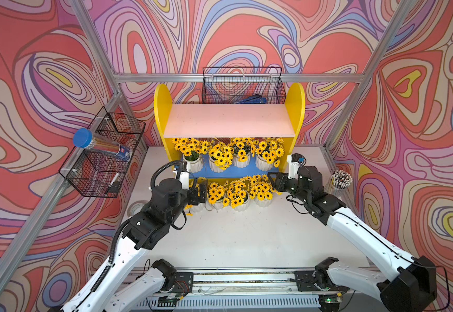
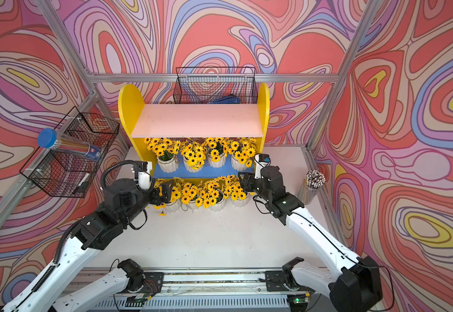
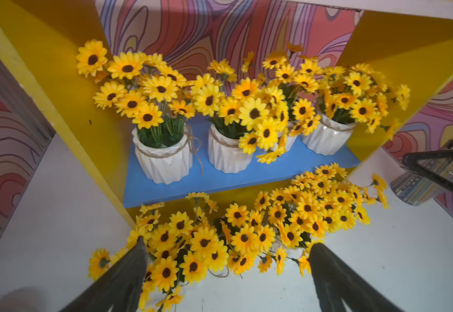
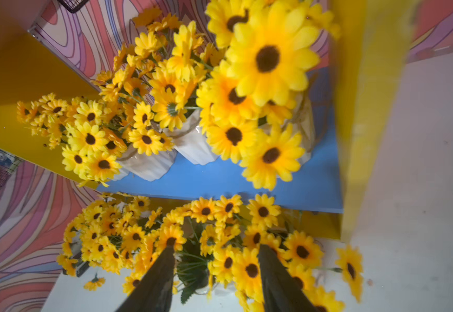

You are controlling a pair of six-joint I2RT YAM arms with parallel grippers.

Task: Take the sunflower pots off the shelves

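Observation:
White ribbed pots with yellow sunflowers fill the blue shelf; the leftmost pot and rightmost pot stand upright near the yellow side walls. A second row of sunflower pots stands lower, at the unit's foot; their flowers largely hide the pots in the left wrist view. My left gripper is open, nothing held, before the row's left end. At the right side of the shelf, my right gripper has its fingers apart and empty, facing the lower flowers.
The shelf unit's pink top board is bare. A cup of sticks stands at the table's right edge. Wire baskets hang at left and behind. The front of the table is clear.

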